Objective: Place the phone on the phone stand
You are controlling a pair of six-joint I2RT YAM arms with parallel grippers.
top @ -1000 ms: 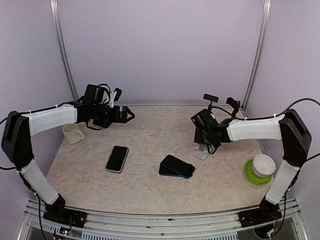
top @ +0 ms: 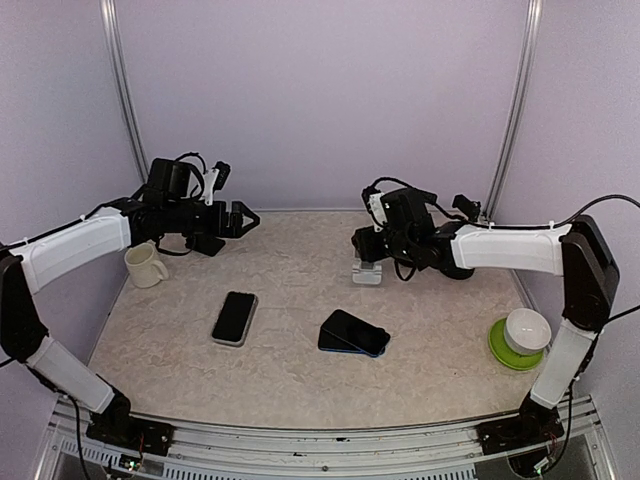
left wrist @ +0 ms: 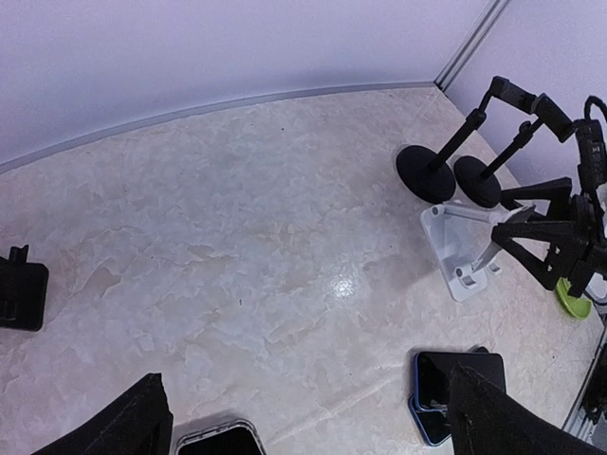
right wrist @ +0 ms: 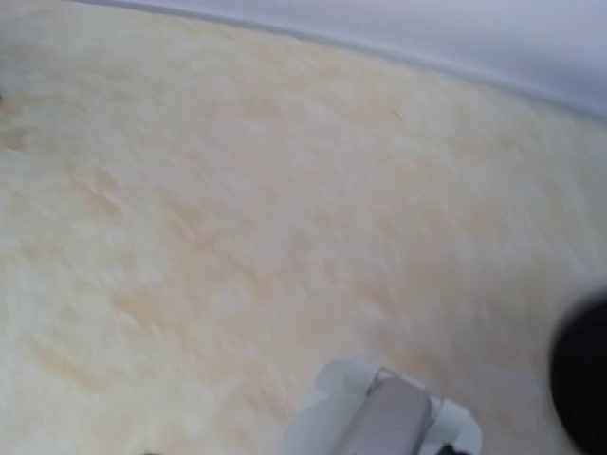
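Note:
The white phone stand (top: 367,276) is near the back center-right, with my right gripper (top: 364,243) over its upper part; in the left wrist view the fingers are around its post (left wrist: 490,248), but a grip cannot be made out. My left gripper (top: 234,220) hangs open and empty at the back left. A phone in a light case (top: 234,318) lies front left. Two dark phones (top: 353,336) lie overlapped at the front center.
A white mug (top: 145,263) and a black object (left wrist: 23,294) are on the left. Black stands (left wrist: 425,174) are to the right of the phone stand. A bowl (top: 527,329) on a green plate (top: 505,356) sits at right. The back center is clear.
The right gripper and phone stand have moved left and slightly back. The left arm has shifted slightly left and up.

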